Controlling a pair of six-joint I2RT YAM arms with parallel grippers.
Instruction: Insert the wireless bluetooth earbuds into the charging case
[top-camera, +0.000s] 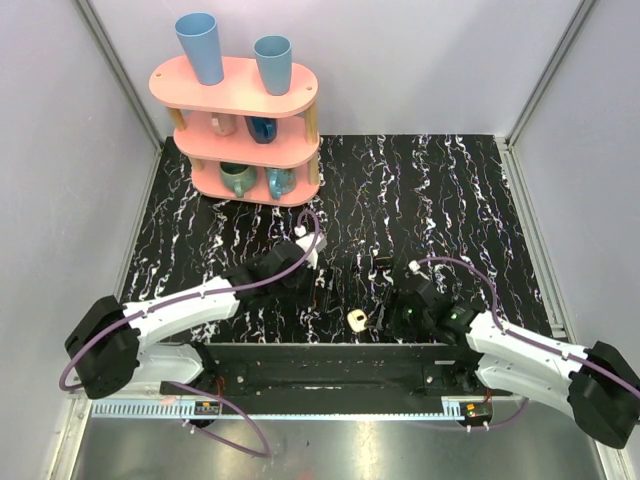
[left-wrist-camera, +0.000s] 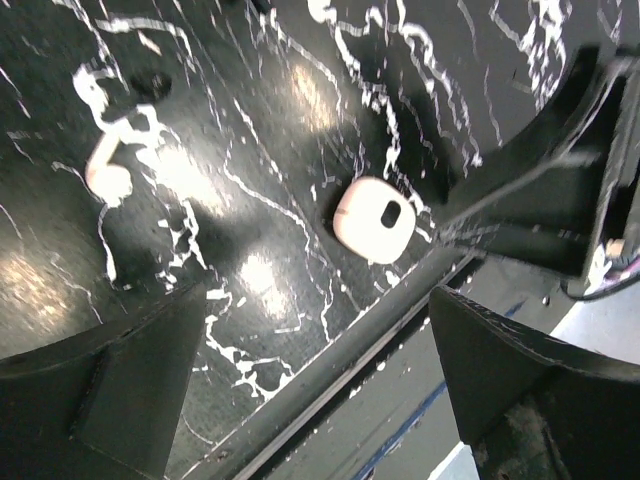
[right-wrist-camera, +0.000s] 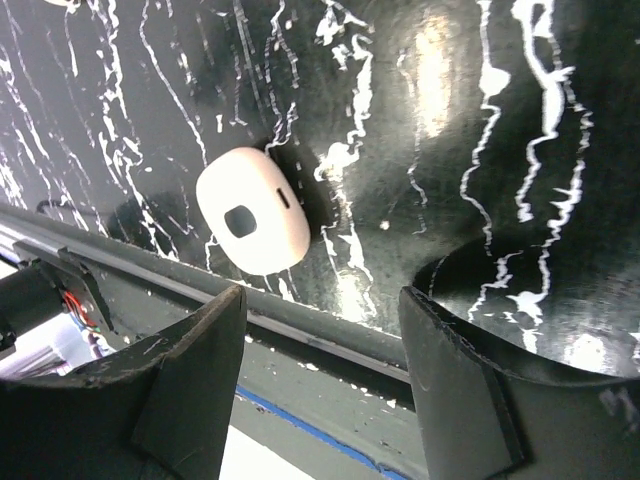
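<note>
The white charging case lies on the black marble surface near its front edge, also seen as a rounded white box (right-wrist-camera: 245, 220) in the right wrist view. A small white earbud (left-wrist-camera: 109, 175) lies further left in the left wrist view. My left gripper (top-camera: 322, 288) hangs left of the case, open and empty. My right gripper is low just beside the case, its fingers apart with nothing between them.
A pink three-tier shelf (top-camera: 233, 88) with cups and mugs stands at the back left. The back right of the marble surface (top-camera: 450, 200) is clear. A dark ledge runs along the front edge.
</note>
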